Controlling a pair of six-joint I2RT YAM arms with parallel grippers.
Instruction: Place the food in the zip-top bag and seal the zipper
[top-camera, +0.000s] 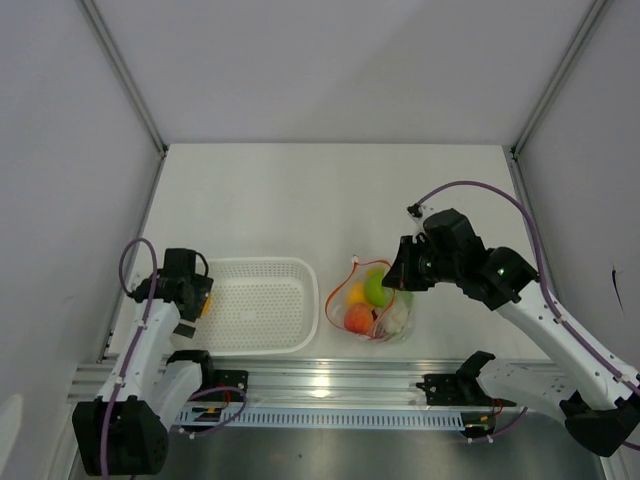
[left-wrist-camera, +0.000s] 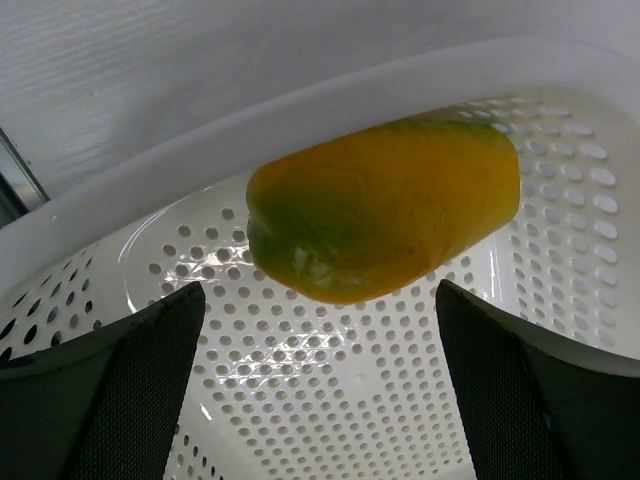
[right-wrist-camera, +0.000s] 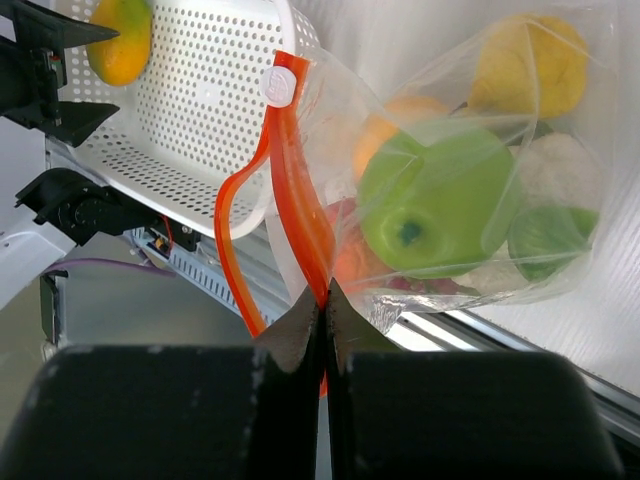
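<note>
A yellow-green papaya-like food (left-wrist-camera: 385, 205) lies against the wall of the white perforated basket (top-camera: 250, 310). My left gripper stands open over it, its fingers either side just below the food in its wrist view. At the centre right, a clear bag (top-camera: 365, 305) holds green, yellow, orange and other food, with an orange zipper strip (right-wrist-camera: 300, 200) and white slider (right-wrist-camera: 278, 87). My right gripper is shut on the bag's orange zipper edge.
The white table (top-camera: 330, 190) is clear behind the basket and bag. Metal rails run along the front and side edges, with side walls beyond.
</note>
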